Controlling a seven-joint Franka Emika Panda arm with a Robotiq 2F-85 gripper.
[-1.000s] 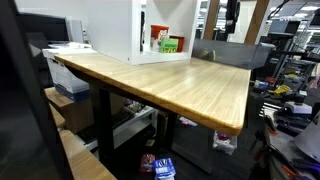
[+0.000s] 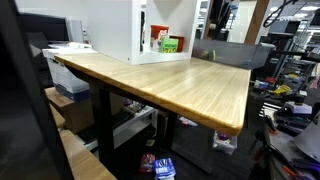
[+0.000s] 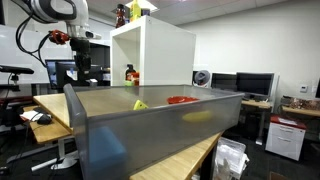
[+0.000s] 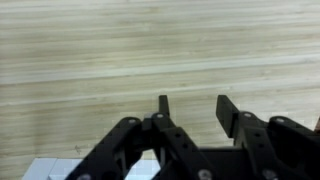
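Observation:
My gripper hangs over the bare wooden table [image 4: 120, 60] in the wrist view. Its two dark fingers stand apart, and only tabletop shows between them. In exterior view 1 the arm reaches in from the upper right, with the gripper [image 2: 211, 33] small above the far part of the table [image 2: 180, 80]. Exterior view 2 has the gripper [image 3: 84, 68] at the upper left, clear of the table. A white flat piece [image 4: 48, 168] peeks in at the lower left of the wrist view; what it is cannot be told.
A white shelf unit [image 2: 116, 25] stands on the table, holding a red container [image 2: 157, 32] and a green box [image 2: 171, 44]. In exterior view 2 a grey bin [image 3: 150, 130] fills the foreground, with a red item [image 3: 182, 100] and a yellow-green item [image 3: 140, 105] visible. The middle of the table is free.
The arm and gripper have shifted left in exterior view 1 during the last second. The table, shelf and containers look the same.

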